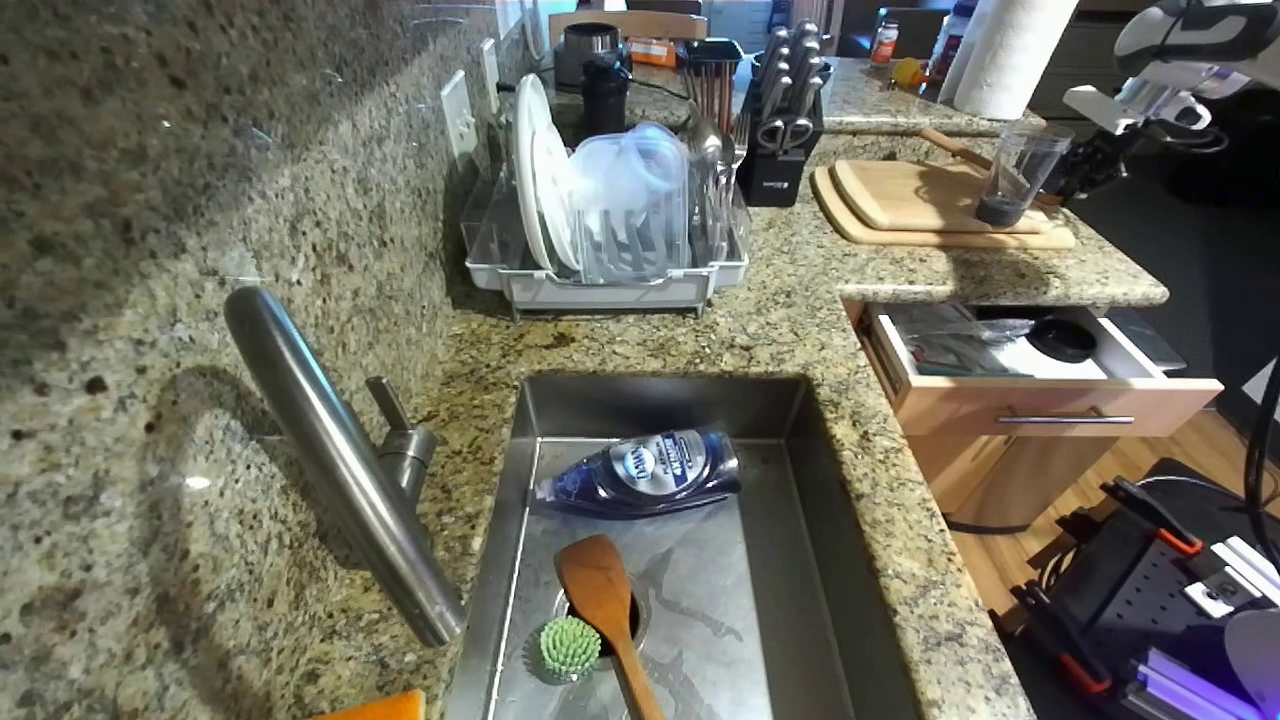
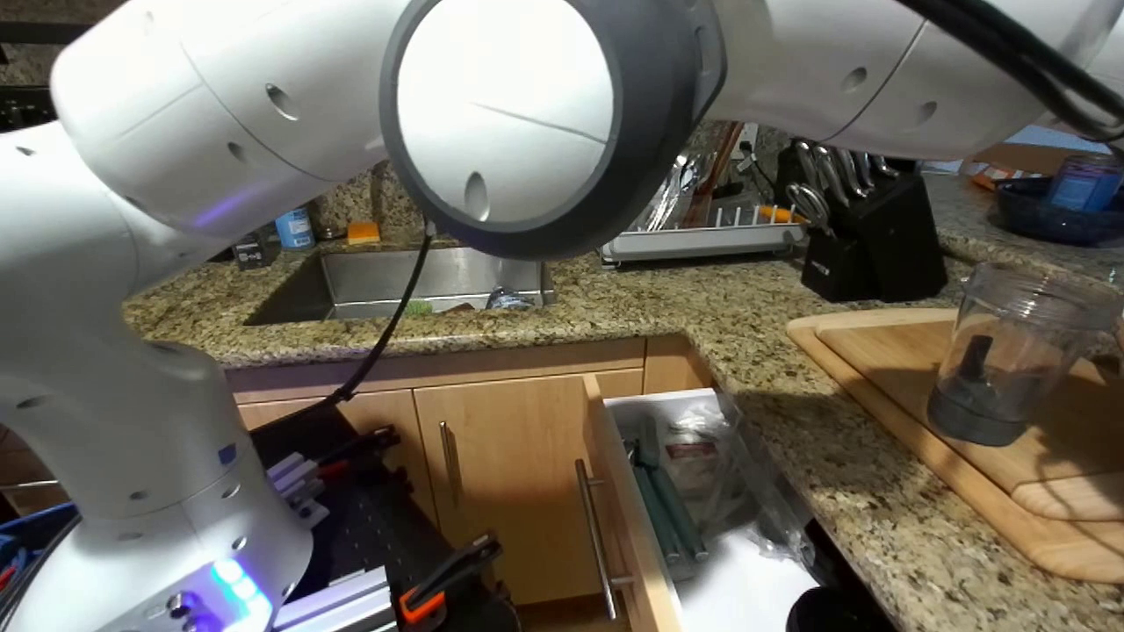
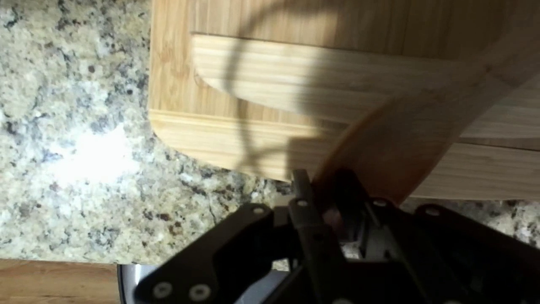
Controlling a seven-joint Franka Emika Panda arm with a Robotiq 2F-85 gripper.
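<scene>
A wooden spoon (image 3: 405,137) spans the right half of the wrist view, its broad end between the fingers of my gripper. The gripper is part open around that end, its fingers still moving, though dark fingers and shadow hide the contact. In exterior view 1 my gripper (image 1: 1060,192) is at the cutting boards' right end, partly behind a clear cup. The spoon's handle (image 1: 956,149) points left and upward over the boards. Exterior view 2 shows the arm but not the gripper.
The clear cup (image 2: 1001,358) stands on the stacked cutting boards (image 2: 896,421). An open drawer (image 1: 1056,402) juts out below the counter. The sink (image 1: 750,624) contains a blue soap bottle (image 1: 660,466), another wooden utensil (image 1: 596,584) and a green brush (image 1: 569,648).
</scene>
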